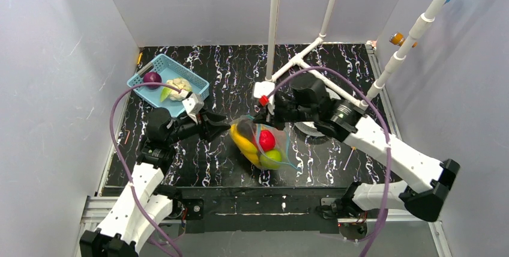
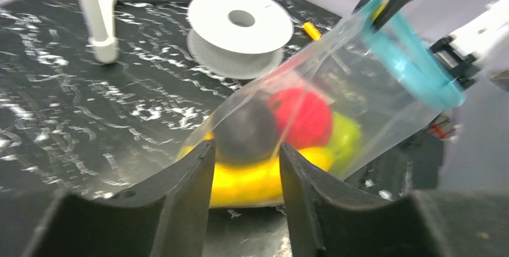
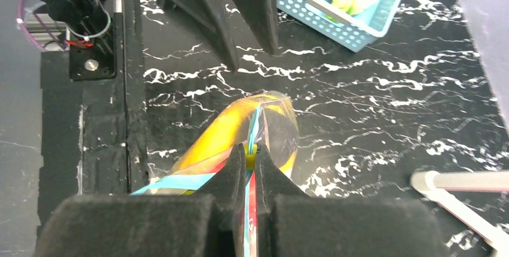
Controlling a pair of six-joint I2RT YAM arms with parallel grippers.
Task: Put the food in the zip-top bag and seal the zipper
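Note:
The clear zip top bag (image 2: pixel 384 119), with a blue zipper band (image 2: pixel 408 68), holds a red food (image 1: pixel 267 140), a green one (image 1: pixel 271 159), yellow food (image 1: pixel 242 142) and a dark one (image 2: pixel 246 131). My right gripper is shut on the blue zipper band, with a small yellow piece between its fingertips. The bag slants down from there; whether its bottom touches the table I cannot tell. Just left of the bag, my left gripper (image 1: pixel 228 123) has its fingers apart; the bag shows beyond them in the left wrist view, with nothing visibly pinched.
A blue basket (image 1: pixel 201 83) at the back left holds a purple onion (image 1: pixel 152 78) and a cauliflower (image 1: pixel 177 86). White pipes (image 1: pixel 300 59) and a white spool (image 2: pixel 240 20) stand behind the bag. Open table lies in front of the right arm.

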